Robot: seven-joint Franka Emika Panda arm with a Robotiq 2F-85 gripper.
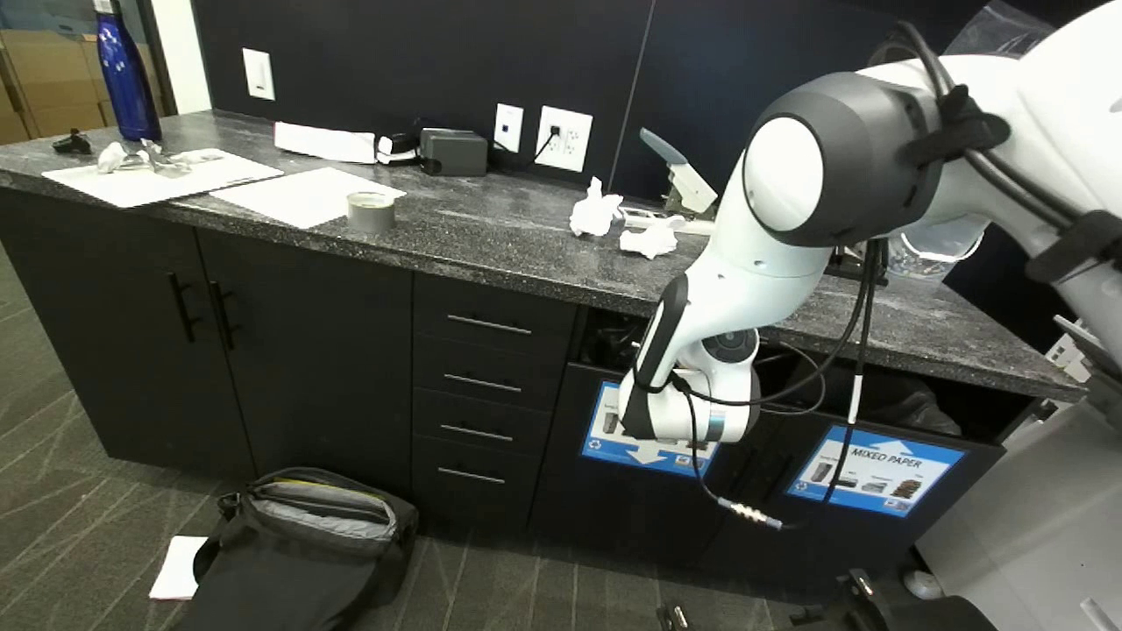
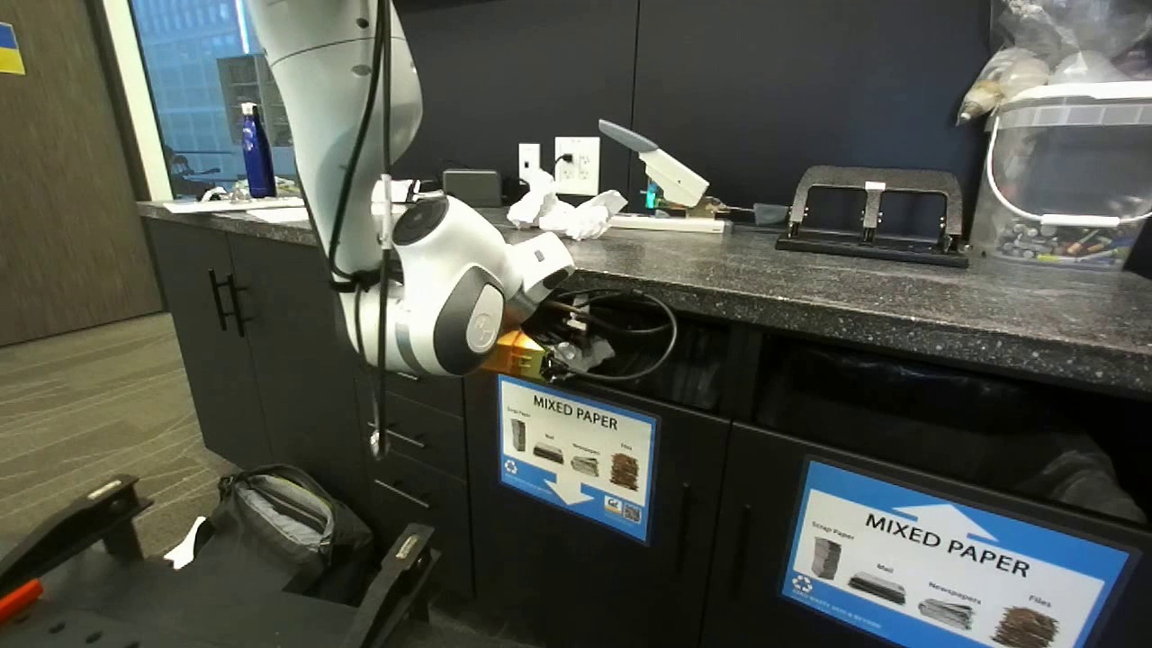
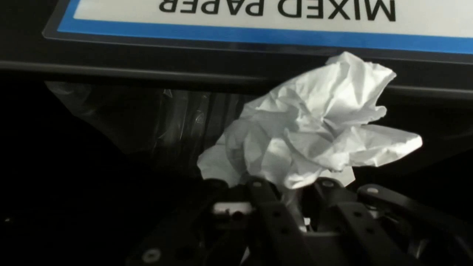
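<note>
A crumpled ball of white paper (image 3: 306, 128) is pinched between the dark fingers of my gripper, which is shut on it. Both are at the mouth of the left opening under the counter, above the blue-edged Mixed Paper sign (image 2: 575, 454). In exterior view 2 the gripper (image 2: 556, 367) and a bit of the paper (image 2: 584, 355) show at that opening, partly behind cables. The arm hides the gripper in exterior view 1. Two more crumpled papers (image 1: 596, 210) (image 1: 651, 238) lie on the countertop.
The dark countertop edge (image 2: 864, 302) runs just above the opening. A clear plastic liner (image 3: 181, 119) hangs inside it. On the counter stand a stapler (image 2: 675, 175), a hole punch (image 2: 875, 211) and a clear bucket (image 2: 1064, 184). A black bag (image 1: 305, 547) lies on the floor.
</note>
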